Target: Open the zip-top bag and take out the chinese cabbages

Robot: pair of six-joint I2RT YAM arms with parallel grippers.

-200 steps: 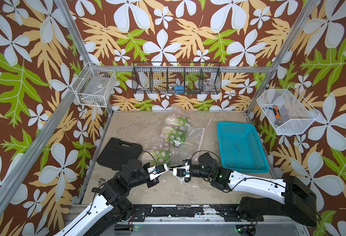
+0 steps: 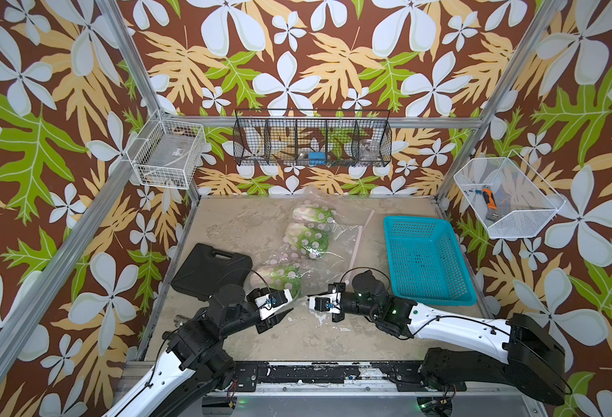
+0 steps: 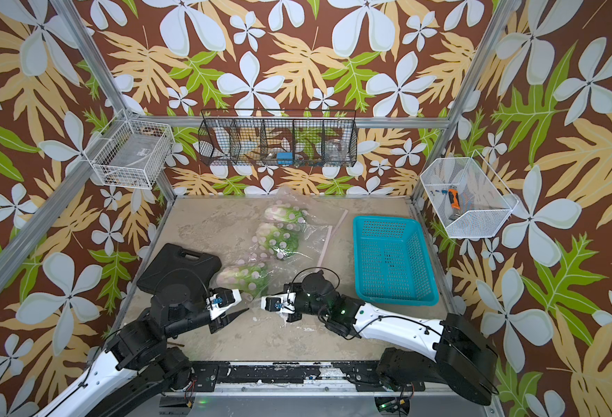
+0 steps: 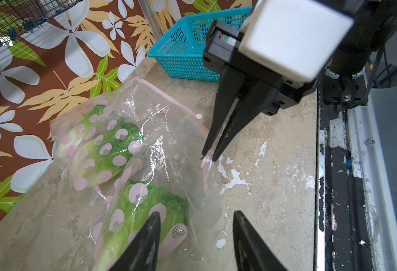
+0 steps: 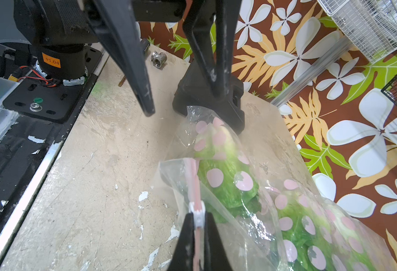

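Note:
A clear zip top bag with pink dots (image 2: 344, 239) lies on the table, with several green and white Chinese cabbages (image 2: 308, 239) inside. Along its edge runs a pink zip strip (image 5: 192, 180), bearing a small white slider (image 5: 197, 212). My right gripper is shut on the slider and strip near the bag's front corner. Facing it from the left, my left gripper is open, its fingers (image 4: 149, 241) apart with nothing between them. The left fingers hang above the table and the bag's near corner.
A teal basket (image 2: 388, 239) stands empty to the right of the bag. On the left lies a black case (image 2: 212, 267) close to the left arm. Wire baskets hang on the walls. Bare table shows in front of the bag.
My left gripper has drawn back slightly to the left, away from the right gripper, and its fingers look more spread. The right gripper has shifted very slightly right.

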